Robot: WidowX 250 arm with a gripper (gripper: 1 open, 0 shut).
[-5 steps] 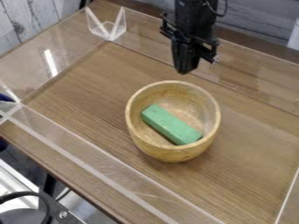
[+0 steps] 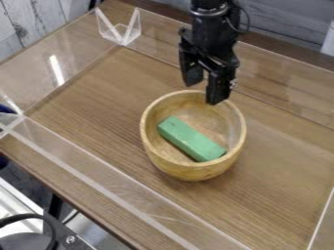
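A light wooden bowl (image 2: 193,168) sits in the middle of the table, with a green rectangular block (image 2: 190,139) lying inside it. My black gripper (image 2: 206,86) hangs just above and behind the bowl's back rim, pointing down, its two fingers apart with nothing visible between them.
A small clear plastic container (image 2: 119,27) stands at the back left. The wooden table (image 2: 78,107) is bare around the bowl on both sides. Black cables lie at the lower left corner.
My gripper has come down and toward the viewer, from farther back to just over the bowl's back rim. The bowl and block look unmoved.
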